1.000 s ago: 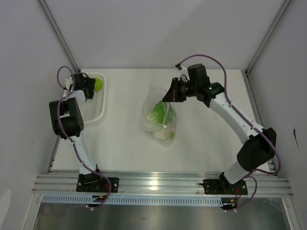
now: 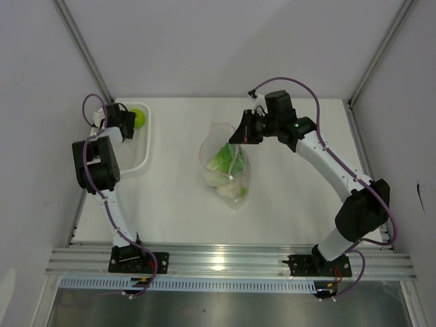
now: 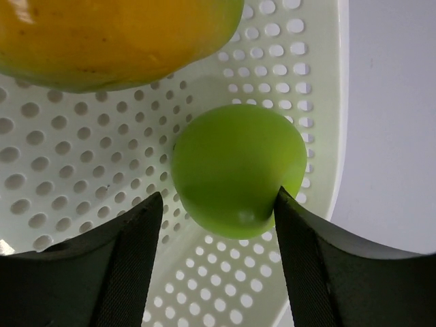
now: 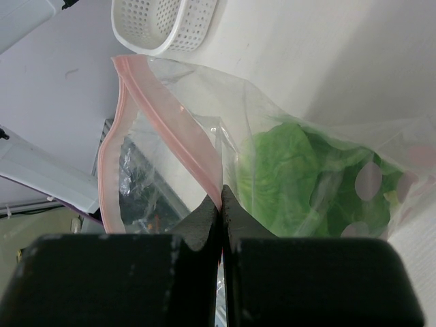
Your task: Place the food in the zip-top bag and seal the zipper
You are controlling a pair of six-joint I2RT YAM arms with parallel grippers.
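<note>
In the white perforated basket (image 2: 142, 153), my left gripper is open, its fingers at the near side of a green fruit (image 3: 235, 160). A yellow-green fruit (image 3: 109, 37) lies beside it in the left wrist view. At the centre of the table stands a clear zip top bag (image 2: 211, 157) with a pink zipper (image 4: 157, 109), holding leafy greens (image 4: 279, 177) and something paler below. My right gripper is shut on the bag's zipper edge, holding it up.
The white table (image 2: 286, 204) is clear between basket and bag and in front of the bag. Metal rails and walls border the table.
The bag's upper part shifts very slightly left in the top view. Both arms move very slightly.
</note>
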